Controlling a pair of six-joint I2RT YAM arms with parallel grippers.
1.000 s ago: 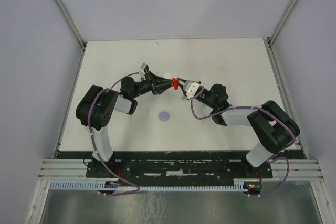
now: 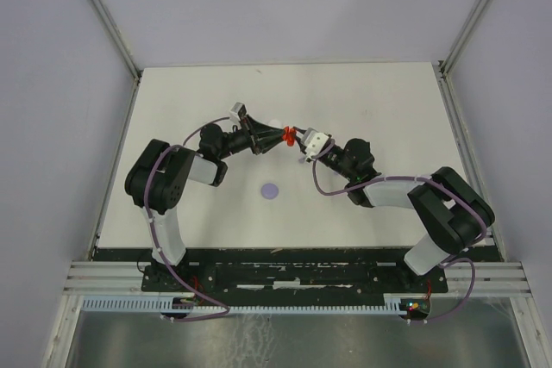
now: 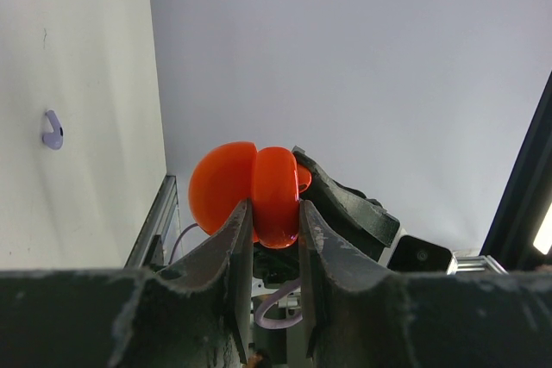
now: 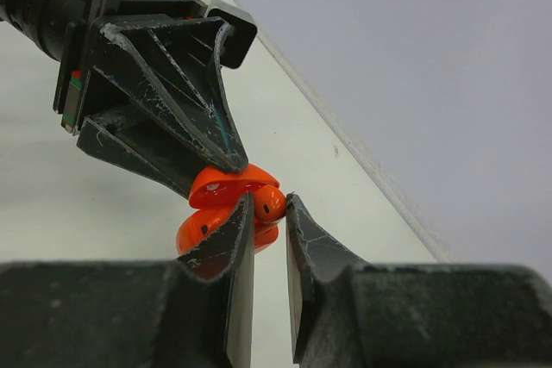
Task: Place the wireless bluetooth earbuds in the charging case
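Both grippers meet at mid-table on red-orange objects. In the left wrist view my left gripper is shut on a glossy red-orange piece (image 3: pixel 274 191), with a red rounded shell behind it; which part is earbud or case is hard to tell. In the right wrist view my right gripper is shut on a small red earbud (image 4: pixel 269 201), held against the open red charging case (image 4: pixel 211 185), whose lid and body show beside the other gripper's black fingers. Whether the earbud sits inside its slot is hidden.
A lilac round object (image 2: pixel 269 190) lies on the white board (image 2: pixel 172 213) below the grippers. A pale object (image 2: pixel 275 123) lies just behind them. The rest of the board is mostly clear.
In the top view my right arm and gripper have shifted very slightly to the right. The left arm has also shifted very slightly to the right.
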